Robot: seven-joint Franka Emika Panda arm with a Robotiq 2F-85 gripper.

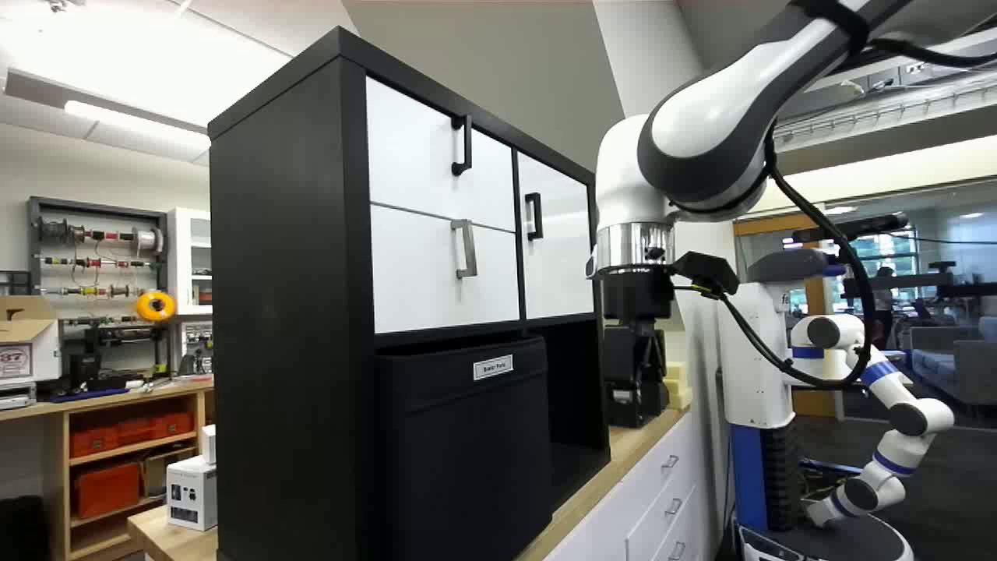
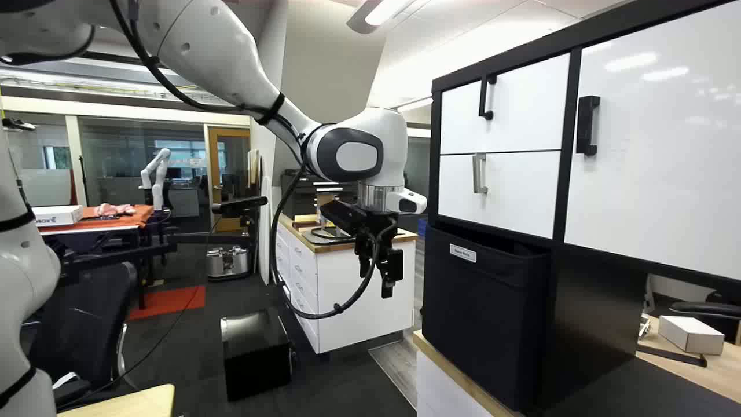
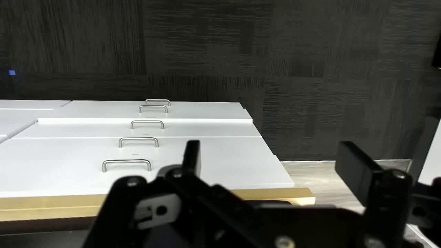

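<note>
My gripper points downward with its fingers wide apart and nothing between them in the wrist view. In exterior view 2 the gripper (image 2: pixel 390 278) hangs in the air to the left of the black cabinet, touching nothing. That cabinet (image 1: pixel 280 299) has white fronts: an upper drawer (image 1: pixel 420 140), a lower drawer (image 1: pixel 425 271) and a door (image 1: pixel 561 271). The upper drawer's handle (image 2: pixel 483 97) and the door's handle (image 2: pixel 588 125) are black; the lower drawer's handle (image 2: pixel 479 174) is grey. All these fronts look closed.
Below the drawers sits a black fabric bin (image 2: pixel 479 319) with a label. White drawer units with metal handles (image 3: pixel 138 140) and a wooden top edge (image 3: pixel 49 206) lie under the wrist camera. Dark floor (image 3: pixel 322 91) is clear beyond them. A black box (image 2: pixel 257 354) stands on the floor.
</note>
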